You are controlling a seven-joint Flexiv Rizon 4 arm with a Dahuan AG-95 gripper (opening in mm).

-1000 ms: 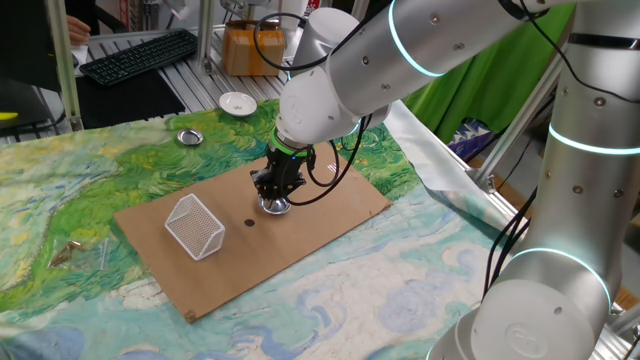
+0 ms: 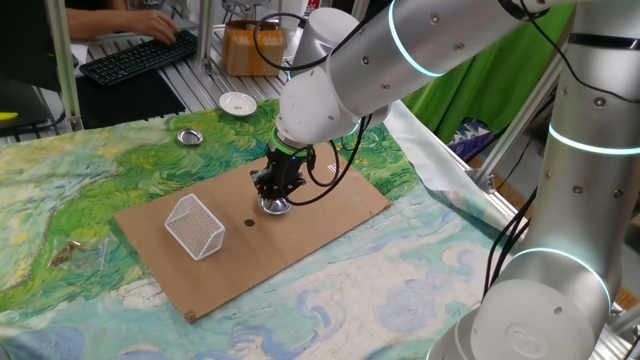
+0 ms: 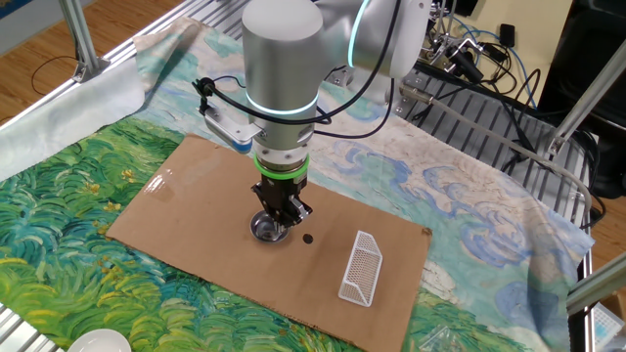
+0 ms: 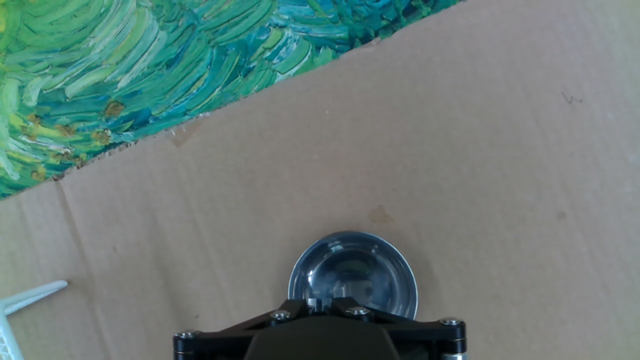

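A small shiny metal bowl (image 4: 354, 272) sits upright on a flat cardboard sheet (image 4: 440, 150). My gripper points down over it, its fingertips close together across the bowl's near side in the wrist view. From the second exterior view, the gripper (image 3: 279, 223) reaches down at the right part of the bowl (image 3: 264, 230). The near rim is hidden behind the black fingers, so I cannot tell whether they touch or pinch it. A white mesh goal-shaped frame (image 3: 361, 269) and a dark round spot (image 3: 308, 239) lie to the right there.
Beyond the cardboard, a small metal dish (image 2: 190, 137) and a white bowl (image 2: 238, 104) rest on the painted cloth (image 2: 90, 170). A clear bag (image 2: 80, 254) lies at left. A keyboard (image 2: 138, 57) with a person's hand (image 2: 152, 25) is at the back.
My arm, the gripper and the bowl look unmoved. At the back, the person's hand has come onto the keyboard.
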